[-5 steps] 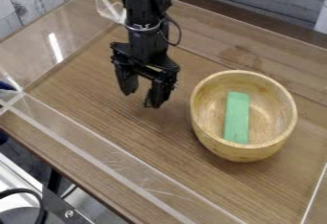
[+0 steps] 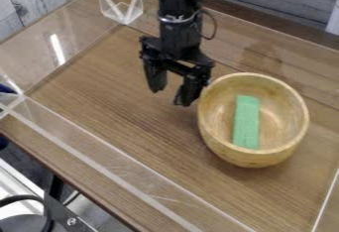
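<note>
My gripper (image 2: pixel 169 81) hangs over the middle of the wooden table, just left of a round tan bowl (image 2: pixel 275 144). Its dark fingers stand open, with nothing visible between them. A green rectangular block (image 2: pixel 245 122) lies inside the bowl, long side running front to back.
The bare table (image 2: pixel 113 142) has free room on the left and in front. A clear, V-shaped plastic item (image 2: pixel 122 6) is at the back left. Dark cables (image 2: pixel 40 211) lie beyond the table's lower-left edge.
My gripper has moved right and slightly back, closer to the bowl. The bowl and green block have stayed in place.
</note>
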